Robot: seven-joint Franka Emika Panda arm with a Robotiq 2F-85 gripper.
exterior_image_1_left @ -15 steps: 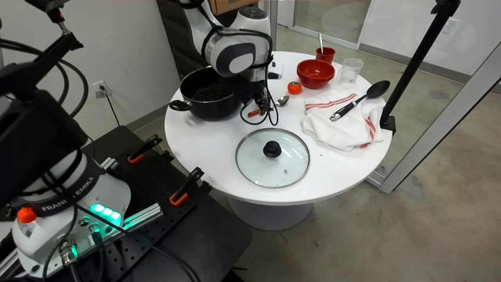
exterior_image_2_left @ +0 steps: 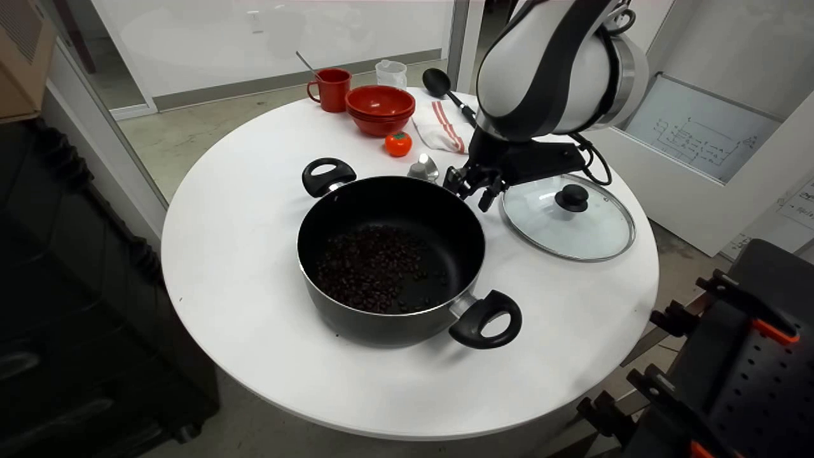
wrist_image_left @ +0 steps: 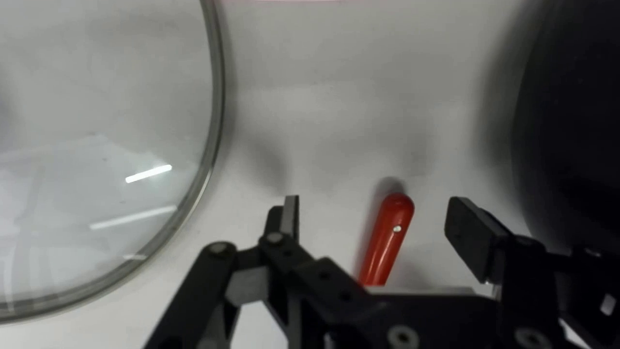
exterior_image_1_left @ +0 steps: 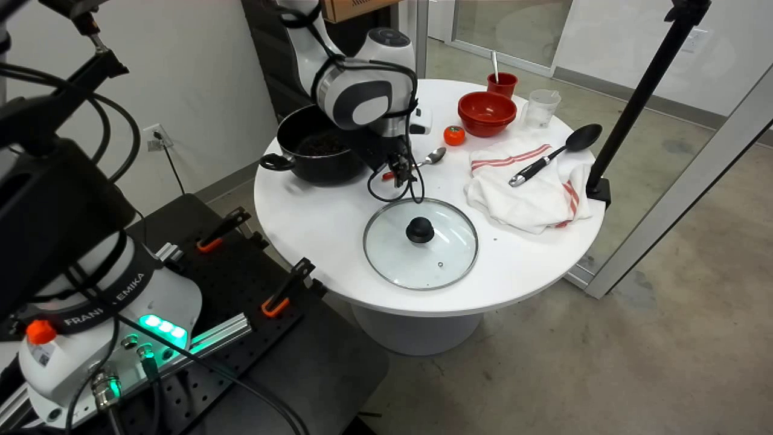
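Observation:
A spoon with a red handle (wrist_image_left: 388, 238) and a metal bowl (exterior_image_1_left: 436, 155) lies on the white table between the black pot and the glass lid. My gripper is open above it, and the handle's end shows in the gap between the fingers, touching neither in the wrist view. Part of the handle is hidden beneath the gripper's body. In exterior view 2 my gripper (exterior_image_2_left: 471, 192) hangs just beyond the pot's rim, close to the spoon's bowl (exterior_image_2_left: 425, 167).
The black pot (exterior_image_2_left: 397, 324), holding dark beans, stands close on one side; the glass lid (exterior_image_1_left: 449, 254) lies flat on the other. Farther off are a tomato (exterior_image_1_left: 454, 135), red bowls (exterior_image_1_left: 486, 113), a red mug (exterior_image_1_left: 503, 84), a clear cup (exterior_image_1_left: 541, 109) and a towel (exterior_image_1_left: 500, 196) bearing a black ladle (exterior_image_1_left: 533, 170).
My arm has come down a little toward the table over the spoon, covering more of its handle in exterior view 1. The spoon, pot and lid have stayed put.

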